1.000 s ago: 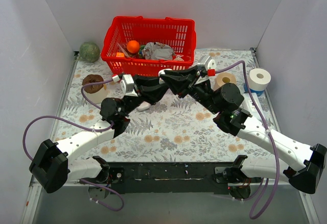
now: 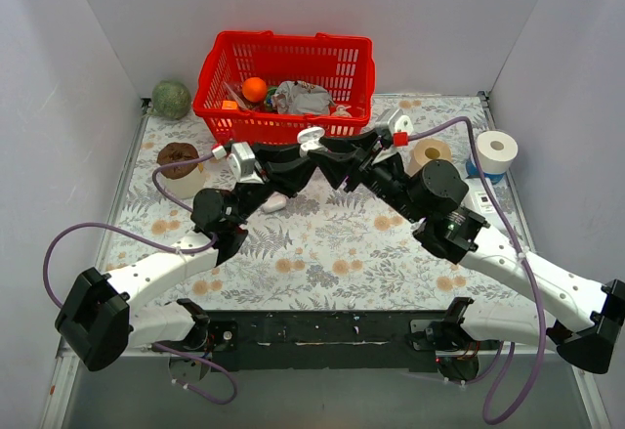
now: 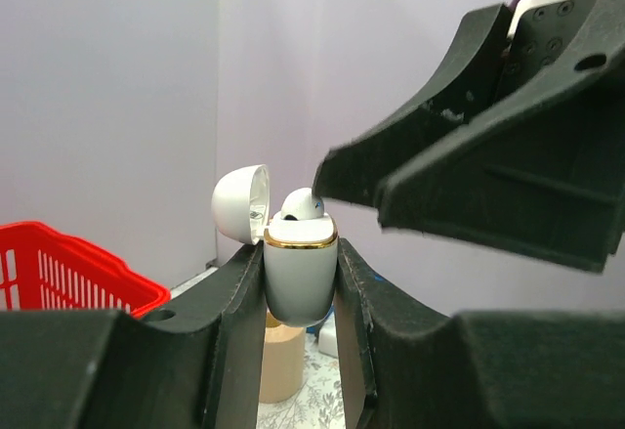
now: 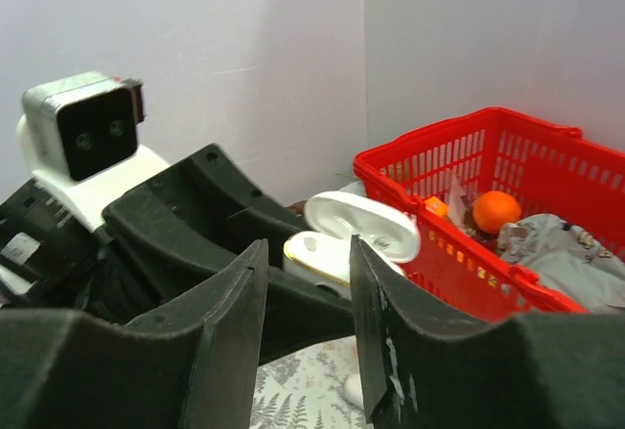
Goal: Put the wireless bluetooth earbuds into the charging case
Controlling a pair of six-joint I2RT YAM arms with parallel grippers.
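The white charging case (image 3: 301, 278) has a gold line round its rim and its lid (image 3: 240, 204) stands raised. My left gripper is shut on the case body and holds it above the table. A rounded white earbud top (image 3: 303, 204) pokes up out of the case. Right beside that earbud top are the tips of my right gripper, whose fingers (image 4: 239, 312) stand apart in the right wrist view. Between them, the case lid (image 4: 366, 219) and the left gripper show behind. Whether a second earbud sits inside the case is hidden.
A red basket (image 2: 207, 87) with an orange and other items stands at the back. Rolls of tape (image 2: 430, 150) and paper (image 2: 495, 150) lie to the right, and a small white rounded object (image 2: 274, 203) rests below the grippers. The front of the table is clear.
My right gripper has shifted slightly, and more of the white case and its lid shows between the grippers in the top view. The left arm has stayed in place.
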